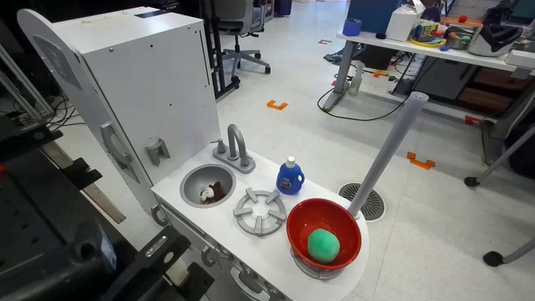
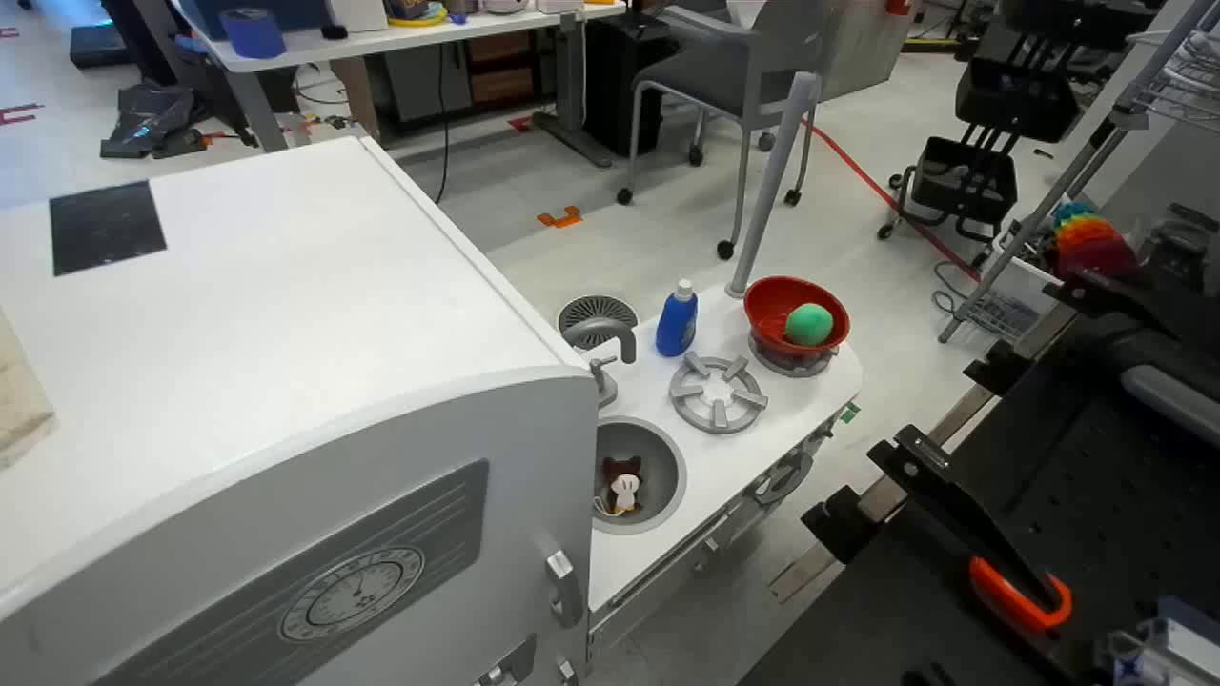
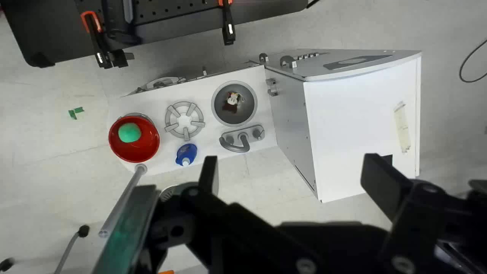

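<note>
High above the toy kitchen, my gripper stands open in the wrist view, its black fingers wide apart with nothing between them. A red bowl [image 1: 299,220] rests on the right-hand burner, holding a round green object [image 1: 323,246]. Beside the other, empty burner [image 1: 259,212] stands a blue bottle [image 1: 289,176] with a white cap, upright. In the grey sink [image 1: 185,186] lies a small brown and white toy [image 2: 623,490]. Neither exterior view shows the gripper.
A grey faucet [image 1: 235,145] rises behind the sink, and a tall grey post [image 1: 388,153] stands by the bowl. The white cabinet [image 1: 150,90] towers at the sink end. A black table with clamps [image 2: 949,549] runs along the kitchen's front. Bare counter surrounds the empty burner.
</note>
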